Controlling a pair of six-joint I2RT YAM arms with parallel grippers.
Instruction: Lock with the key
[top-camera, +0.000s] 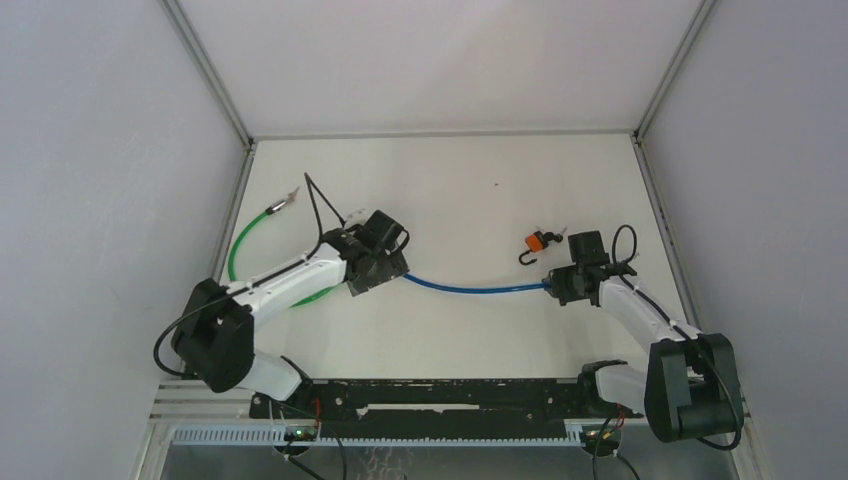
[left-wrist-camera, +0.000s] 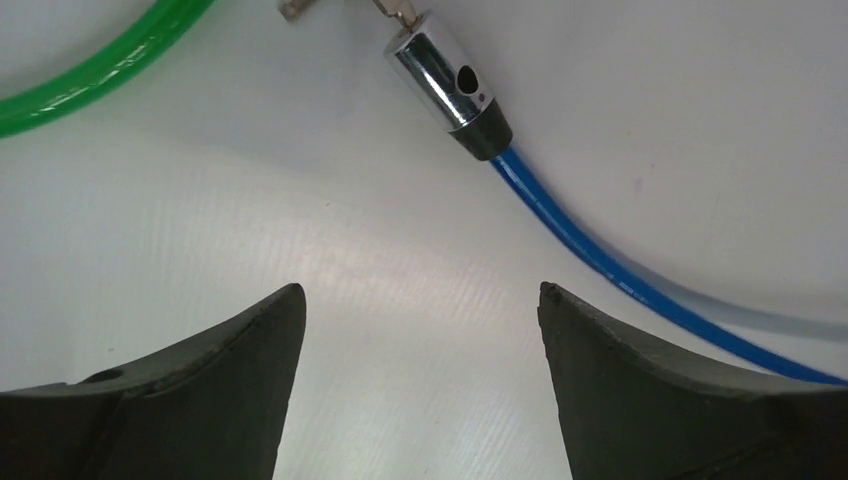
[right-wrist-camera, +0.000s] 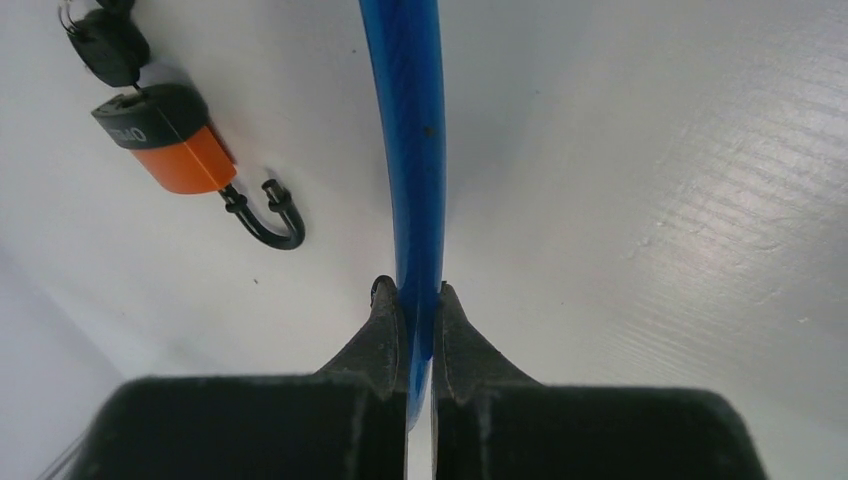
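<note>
A blue cable (top-camera: 470, 289) runs from under the left arm to my right gripper (top-camera: 552, 284), which is shut on it; the right wrist view shows it between the fingers. In the left wrist view its chrome lock end (left-wrist-camera: 440, 75) with a key (left-wrist-camera: 398, 10) in it lies beyond my left gripper, which stands open with nothing between its fingers. An orange padlock (top-camera: 534, 242) with black shackle and keys (right-wrist-camera: 112, 55) lies left of my right gripper.
A green cable (top-camera: 236, 245) with a chrome end (top-camera: 282, 204) lies at the left. The middle back of the table is clear. Side walls border it.
</note>
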